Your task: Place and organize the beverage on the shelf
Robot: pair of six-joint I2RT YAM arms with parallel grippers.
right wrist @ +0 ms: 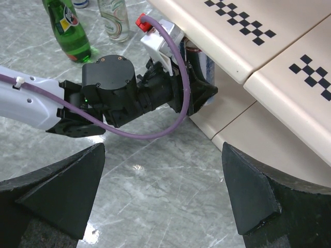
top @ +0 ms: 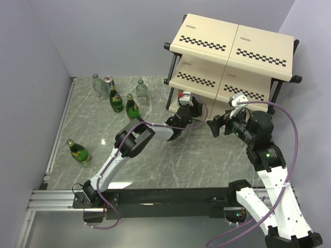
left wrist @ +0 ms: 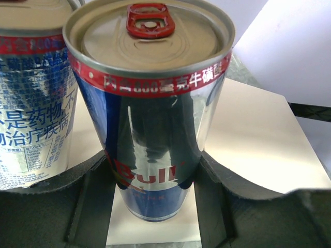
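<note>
My left gripper is shut on a Red Bull can [left wrist: 147,124], which stands upright on the lowest cream board of the rack. A second can [left wrist: 31,108] stands close on its left. In the top view that gripper [top: 190,106] reaches under the middle tier of the rack [top: 196,36]. My right gripper [top: 222,124] stands open in front of the rack's right half, with nothing between its fingers.
Several green bottles [top: 116,103], clear bottles [top: 141,92] and a can [top: 108,81] stand on the left of the counter. One green bottle [top: 78,152] stands apart at front left. The middle front is clear apart from my left arm.
</note>
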